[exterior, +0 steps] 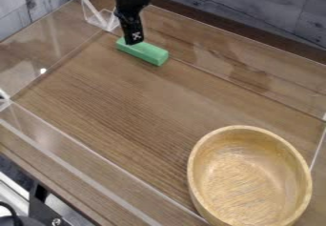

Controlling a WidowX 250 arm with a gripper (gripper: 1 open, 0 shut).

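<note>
My gripper [133,31] reaches in from the top edge, dark, its tip just above and behind a green bar-shaped object [141,51] lying on the wooden table. Whether the fingers are open or shut is too small to tell.
A pale wooden bowl [249,175] sits at the lower right. A clear plastic item [101,14] is left of the gripper. The middle and left of the table [114,125] are bare, with dark framework and a cable beyond its edge at lower left and a pale grey wall beyond the top.
</note>
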